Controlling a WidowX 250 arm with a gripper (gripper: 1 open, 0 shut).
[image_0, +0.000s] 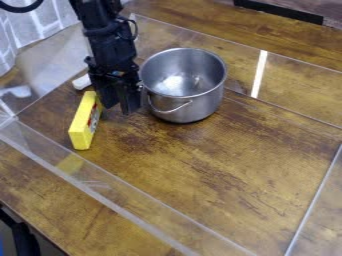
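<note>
My black gripper (115, 94) is low beside the left side of a steel pot (187, 80), its fingers just above and behind a yellow box (84, 120). The box lies on the wooden table (227, 180) left of the pot, its printed face now largely out of sight. Whether the fingers touch the box or how far they are open is unclear.
A small white object (82, 82) lies behind the box, partly hidden by the arm. Clear plastic barriers border the work area. The table's middle and right are clear.
</note>
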